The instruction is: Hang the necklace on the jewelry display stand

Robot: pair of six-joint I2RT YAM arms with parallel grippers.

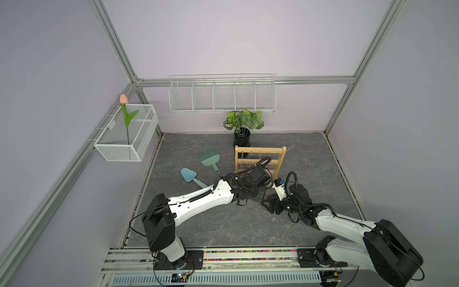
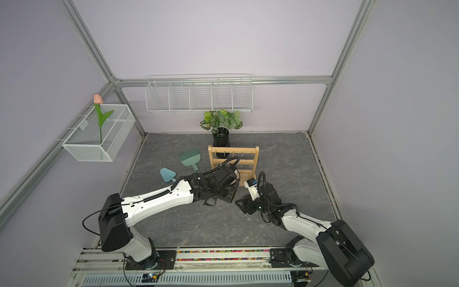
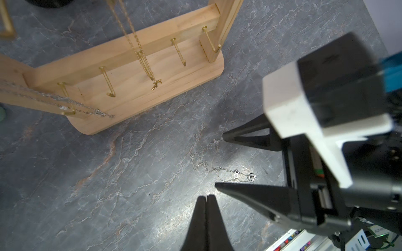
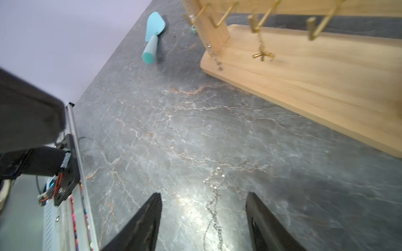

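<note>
A silver necklace chain point(image 3: 222, 169) lies loose on the grey marbled table, in front of the wooden display stand point(image 3: 146, 90). In the left wrist view my left gripper is shut with nothing between its fingers, and the chain lies outside them. My right gripper stands open above the table there, its fingers apart near the chain. In the right wrist view the chain point(image 4: 214, 205) shows on the table between the open fingers of the right gripper, not gripped. Brass hooks line the stand; a gold necklace point(image 3: 144, 62) and another silver one point(image 3: 90, 109) hang from it.
Left of the stand lie a green dustpan-like tool point(image 1: 209, 157) and a blue scoop point(image 1: 189, 175). A potted plant point(image 1: 242, 136) stands behind it. Both arms are close together in the middle; the front table is clear.
</note>
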